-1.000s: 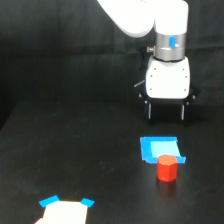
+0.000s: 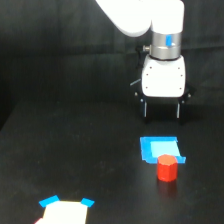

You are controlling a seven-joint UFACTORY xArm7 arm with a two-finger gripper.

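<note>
A red block with a many-sided outline stands on the dark table, at the front right edge of a light square bordered with blue tape. My gripper hangs above and behind that square, pointing down. Its two dark fingers are spread well apart. The space between them is empty, and neither finger touches the block. The white hand and the arm above it come in from the top of the view.
A second pale square with blue tape at its corners is cut off by the bottom edge, with a small reddish thing beside it. The dark table is bare on the left and in the middle.
The gripper has shifted slightly left and a little higher in the view. The block and both taped squares appear unmoved.
</note>
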